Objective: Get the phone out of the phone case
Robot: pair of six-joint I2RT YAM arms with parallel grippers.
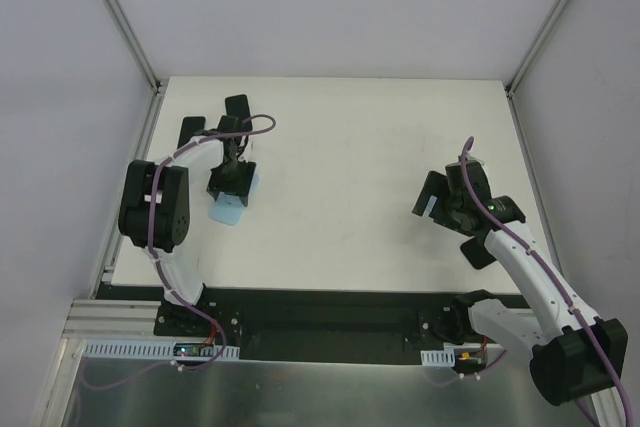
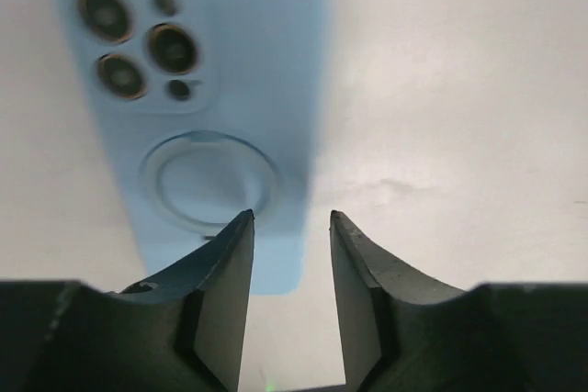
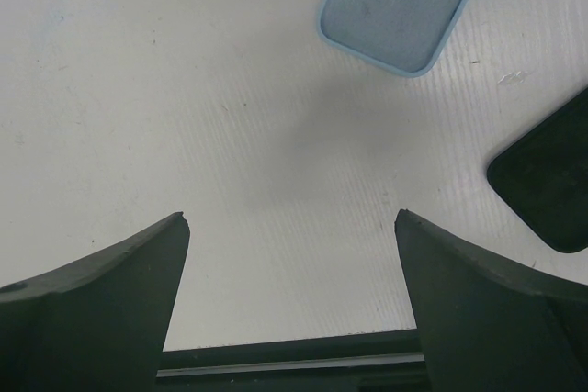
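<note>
A light blue phone in its case point(image 1: 228, 211) lies camera side up on the left of the table, with a ring on its back point(image 2: 207, 181). My left gripper hovers just over it, fingertips a little apart near the ring and the case's right edge, nothing visibly between them. My right gripper is open over bare table at the right. In the right wrist view, a light blue tray-like case point(image 3: 395, 2) lies empty above it.
Black slabs lie at the back left point(image 1: 237, 107) and at the right point(image 1: 478, 253), the latter beside the right gripper. The middle of the table is clear.
</note>
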